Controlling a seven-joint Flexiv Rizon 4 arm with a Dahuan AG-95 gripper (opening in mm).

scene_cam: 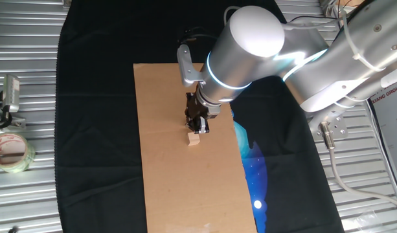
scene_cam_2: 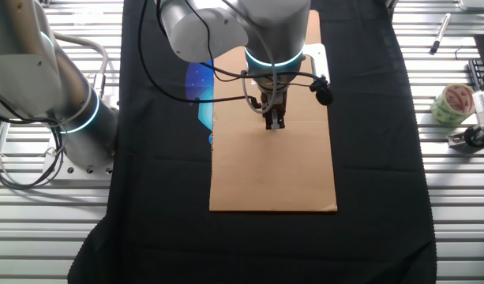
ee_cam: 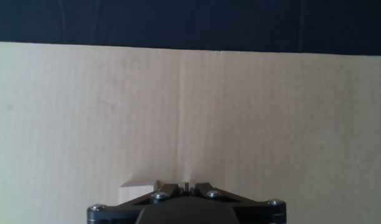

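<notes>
A small pale wooden block (scene_cam: 193, 138) lies on the cardboard sheet (scene_cam: 185, 188). Right by it, in the first exterior view, are the fingertips of my gripper (scene_cam: 201, 128). From the wrist, the block (ee_cam: 138, 190) shows to the left of my gripper, partly covered by the black finger linkage. The two fingertips meet in the middle, and nothing shows between them. In the second exterior view my gripper (scene_cam_2: 275, 124) points down over the cardboard, and the block cannot be made out there.
Black cloth (scene_cam: 101, 142) surrounds the cardboard on the slatted metal table. A blue patterned piece (scene_cam: 255, 178) sticks out from the cardboard's right edge. A tape roll (scene_cam: 12, 153) sits far left, off the cloth. Bare cardboard extends widely around the block.
</notes>
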